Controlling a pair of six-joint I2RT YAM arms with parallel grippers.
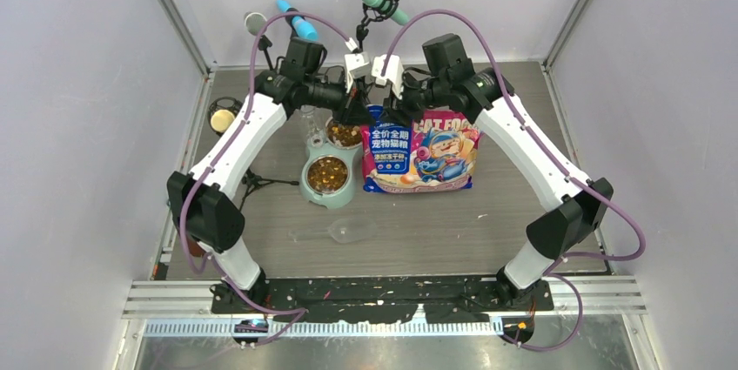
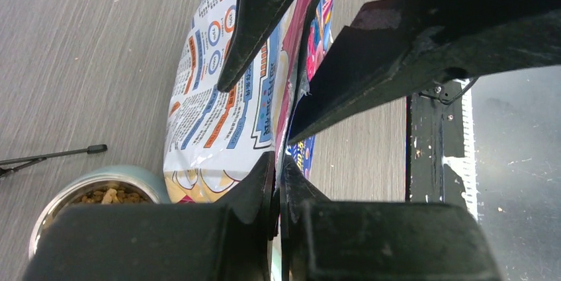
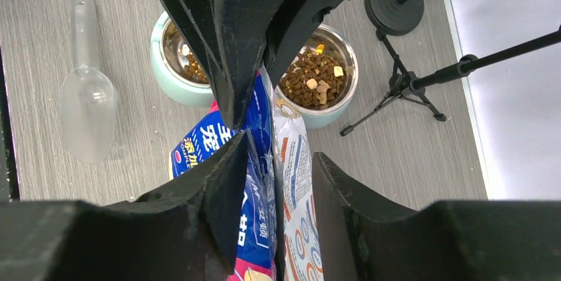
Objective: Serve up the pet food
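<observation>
The cat food bag point(image 1: 419, 157), pink and blue, stands upright beside the twin-bowl feeder point(image 1: 325, 199). My left gripper point(image 1: 365, 117) is shut on the left end of its top edge. In the left wrist view the thin edge point(image 2: 286, 116) runs up from those fingers. Close by on the right, my right gripper point(image 1: 389, 117) is part open. Its fingers point(image 3: 331, 192) stand on either side of the bag's top edge, with a gap showing. Both feeder bowls contain brown kibble point(image 3: 312, 76). A clear scoop point(image 3: 87, 112) lies flat on the table, apart from the bag.
Black stand legs point(image 1: 261, 180) reach in from the left near the feeder. A green-topped stand point(image 1: 383, 3) rises behind the grippers. The two hands nearly touch over the bag. Table right of the bag is clear.
</observation>
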